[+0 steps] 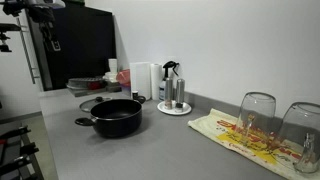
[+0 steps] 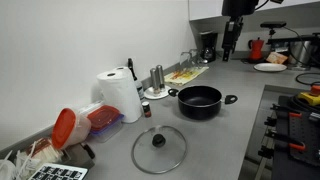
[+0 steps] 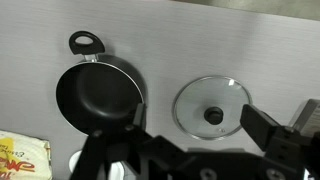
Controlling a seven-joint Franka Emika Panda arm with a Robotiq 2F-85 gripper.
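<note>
A black pot with two side handles stands on the grey counter, its inside looking empty in the wrist view. Beside it lies a round glass lid with a dark knob, flat on the counter and apart from the pot. My gripper hangs high above the counter, touching neither. Seen from the wrist, the fingers stand wide apart with nothing held, over the area between the pot and the lid.
Two upturned glass jars rest on a printed cloth bag. A white plate holds two shakers, and a small bottle stands by the paper towel. Dishes and a red bowl crowd one end. The counter's front is clear.
</note>
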